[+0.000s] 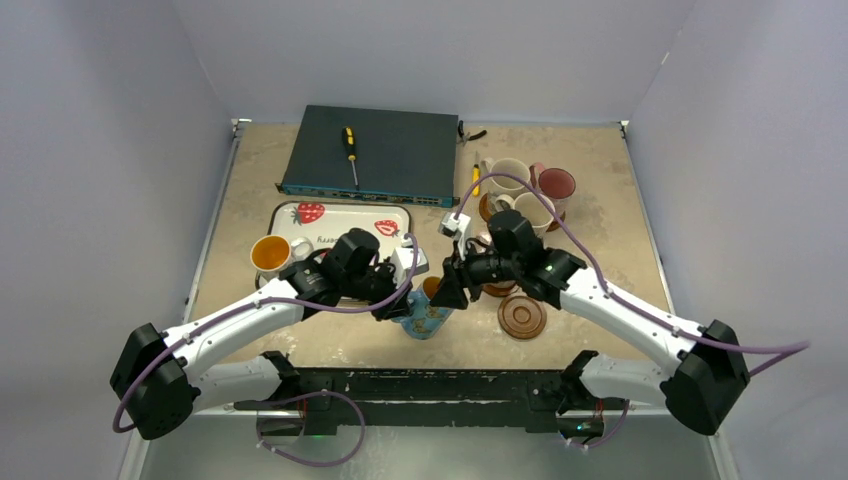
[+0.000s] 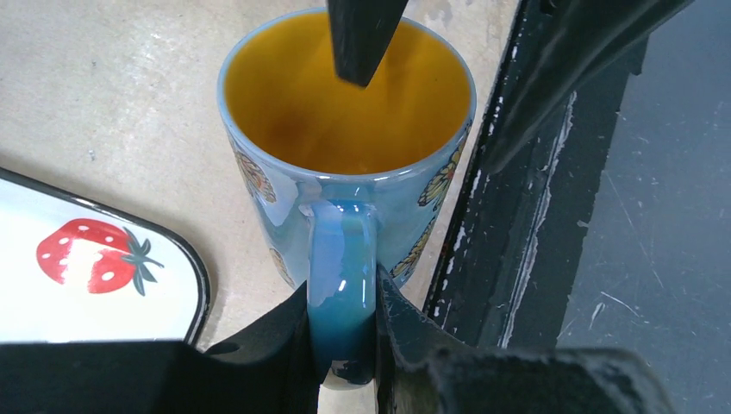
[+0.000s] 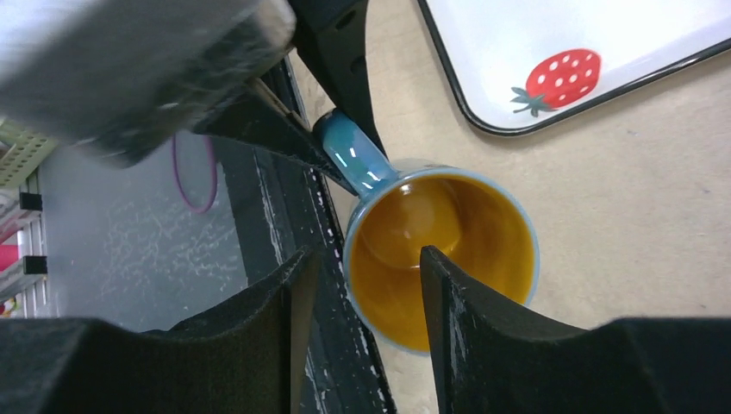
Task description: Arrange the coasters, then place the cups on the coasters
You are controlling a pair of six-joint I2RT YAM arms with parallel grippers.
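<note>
A blue cup [image 1: 424,322] with a yellow-orange inside is held over the front middle of the table. My left gripper is shut on its handle [image 2: 342,276], the handle pinched between both fingers. From the right, my open right gripper reaches the cup [image 3: 448,250]; in its view one finger [image 3: 435,302] overlaps the cup's opening and the other lies outside the rim. Whether they touch the wall I cannot tell. A bare wooden coaster [image 1: 522,316] lies to the right of the cup, and other coasters behind it are partly covered by my right arm.
At left is a strawberry tray [image 1: 345,218] with an orange-lined cup [image 1: 271,254] on it. A dark flat box [image 1: 385,150] bearing a screwdriver [image 1: 349,145] fills the back. Several cups, including a pink one [image 1: 556,186], stand at back right.
</note>
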